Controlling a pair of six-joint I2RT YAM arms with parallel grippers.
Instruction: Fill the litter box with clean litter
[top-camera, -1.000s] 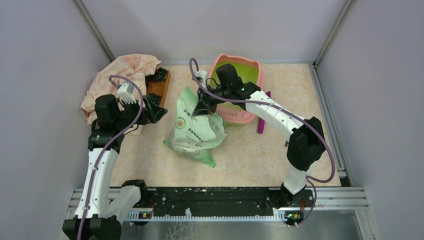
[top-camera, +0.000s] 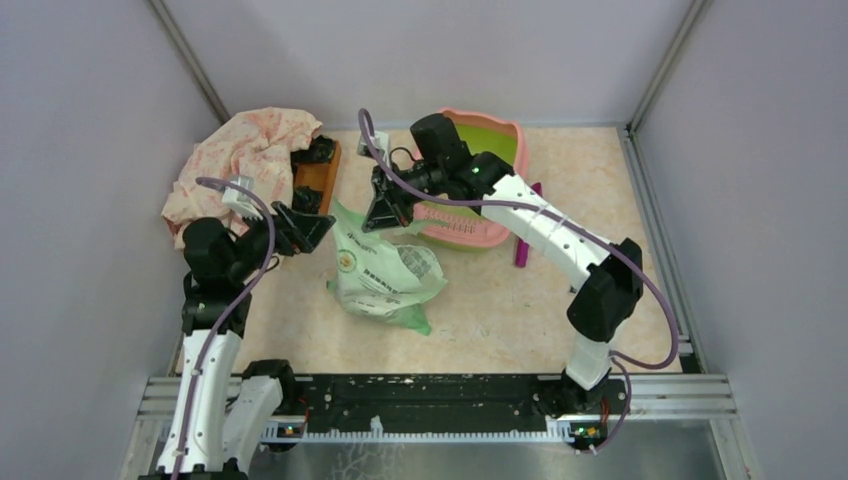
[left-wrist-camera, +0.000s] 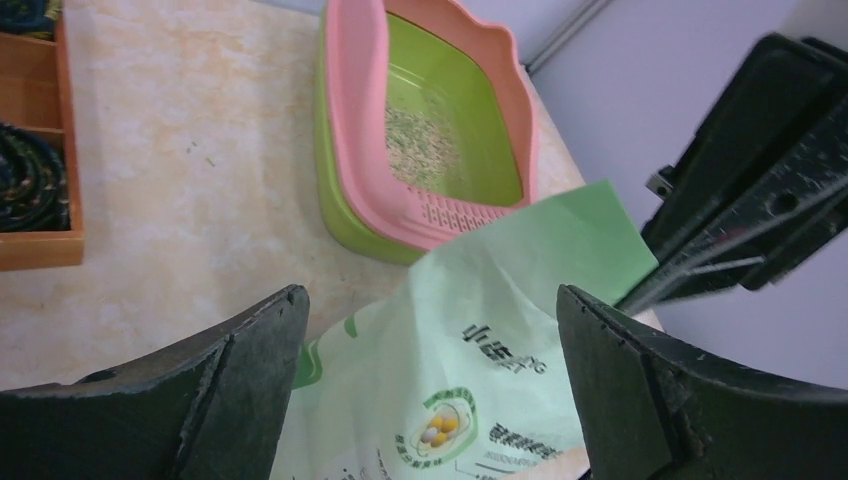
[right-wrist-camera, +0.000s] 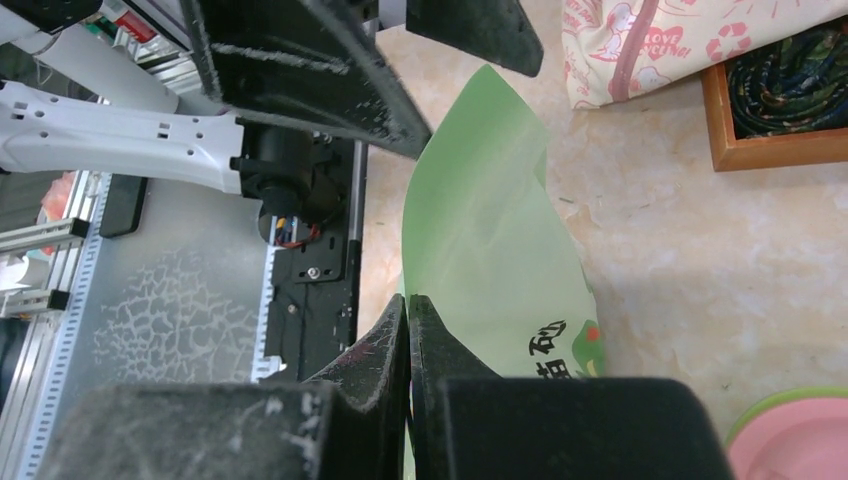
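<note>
A pale green printed bag (top-camera: 385, 280) stands on the table in front of the pink-and-green litter box (top-camera: 470, 230), which holds a little grainy material on its green floor in the left wrist view. My right gripper is shut at the bag's top, with the bag's thin film seeming to run into its fingertips. My left gripper (top-camera: 318, 222) is open at the bag's left, its fingers either side of the upright upper flap (left-wrist-camera: 510, 250) in its view.
A wooden tray (top-camera: 315, 180) with dark cables and a pink patterned cloth (top-camera: 230, 160) lie at the back left. A magenta object (top-camera: 521, 250) lies beside the litter box. The front right of the table is clear.
My right gripper has moved left, and the bag's top has shifted left with it. My left arm moved slightly.
</note>
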